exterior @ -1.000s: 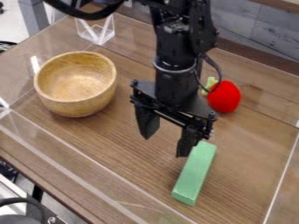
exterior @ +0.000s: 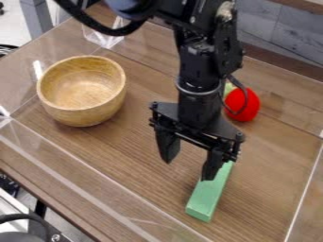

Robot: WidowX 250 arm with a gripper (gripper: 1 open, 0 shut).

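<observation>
My black gripper (exterior: 197, 147) hangs over the middle of the wooden table, open, its two fingers spread left and right. A flat mint-green bar (exterior: 209, 196) lies just below and right of the right finger, near the front. A red round object (exterior: 244, 103) with something light green behind it sits behind the gripper to the right, partly hidden by the arm.
A tan bowl (exterior: 81, 91) sits at the left. A small clear object (exterior: 116, 24) stands at the back left. A grey wall runs along the back right. The front left of the table (exterior: 89, 170) is clear.
The gripper has shifted slightly to the right and turned a little, its right finger now nearer the green bar. The objects on the table look unmoved.
</observation>
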